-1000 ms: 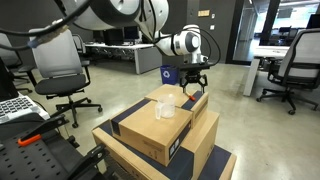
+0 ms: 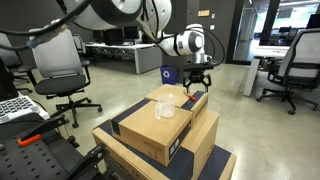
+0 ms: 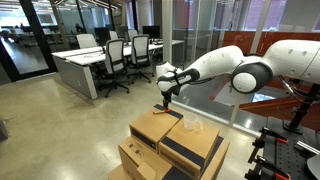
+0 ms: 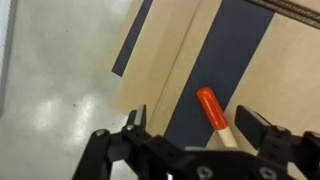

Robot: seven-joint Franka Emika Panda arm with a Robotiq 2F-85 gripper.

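Note:
A small stick with a red end and a pale lower part lies on a dark stripe of a cardboard box; its red end (image 4: 211, 107) shows clearly in the wrist view. In exterior view 1 the red stick (image 2: 191, 97) is a small spot on the rear box, just below my gripper (image 2: 196, 80). Exterior view 2 has the red stick (image 3: 160, 110) close under the fingers too. My gripper stands open above the box, its fingers apart. The stick reaches into the gap from above, nearer the right finger (image 4: 250, 124), with nothing gripped.
A clear plastic container (image 2: 166, 107) rests on the boxes, nearer the robot's base. Stacked cardboard boxes (image 2: 150, 130) with dark stripes form the work surface. Beyond their edge is open floor (image 4: 60, 100). Office chairs (image 2: 298, 70) stand farther off.

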